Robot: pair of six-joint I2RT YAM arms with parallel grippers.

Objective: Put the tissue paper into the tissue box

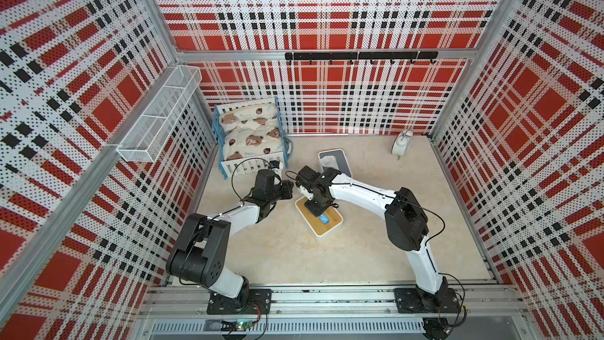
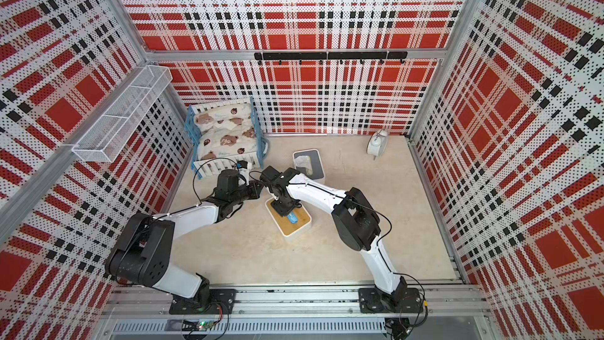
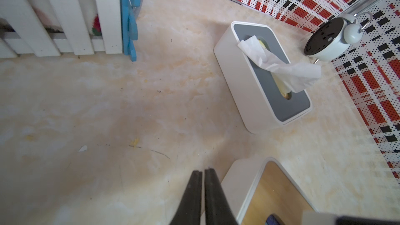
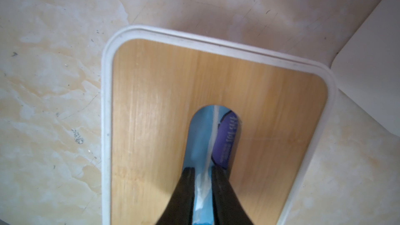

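The wooden-lidded tissue box [image 4: 145, 100] stands at table centre, a blue tissue pack [image 4: 198, 129] showing in its slot. My right gripper is over that slot, fingers part open around the near part of the pack; whether they touch it is unclear. My left gripper is shut, left of the box, with nothing clearly visible between its fingers. A second box [image 3: 239, 83] with a grey lid stands behind, a white tissue [image 3: 298, 75] lying out of its opening.
A toy crib [image 1: 248, 138] is at the back left, a white clock [image 1: 400, 144] at the back right, and a wire basket [image 1: 157, 113] on the left wall. The table [image 1: 402, 214] is clear at right and front.
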